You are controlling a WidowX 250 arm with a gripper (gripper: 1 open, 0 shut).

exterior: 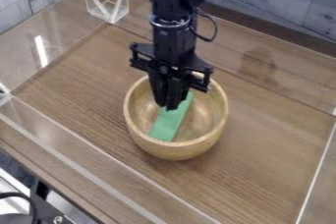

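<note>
A tan round bowl (198, 138) sits near the middle of the wooden table, with a green oblong object (168, 121) lying inside it. My black gripper (168, 98) hangs from the top over the back part of the bowl, at the upper end of the green object, partly covering it. Whether its fingers are open or shut, or touch the object, I cannot tell.
The wooden table (79, 120) is mostly clear to the left and right of the bowl. A clear plastic item (108, 0) is at the upper left edge. A black cable lies at the lower left corner.
</note>
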